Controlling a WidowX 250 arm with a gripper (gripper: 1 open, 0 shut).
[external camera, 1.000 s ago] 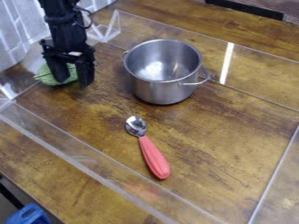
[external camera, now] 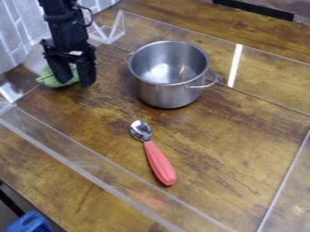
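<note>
The black gripper [external camera: 71, 62] is low at the upper left, over a green object [external camera: 49, 76] that it partly hides; whether its fingers are open or shut is unclear. To its right stands a steel pot [external camera: 169, 76] with side handles. A spoon with a red handle [external camera: 159, 161] lies lower, at the middle of the wooden table [external camera: 242, 163].
Clear plastic barriers run along the left, front and right of the table. Bare wood surrounds the spoon, with more room at the right. A blue item [external camera: 31, 222] is at the bottom left corner, outside the barrier.
The gripper has shifted very slightly over the green object. The pot and spoon are unmoved.
</note>
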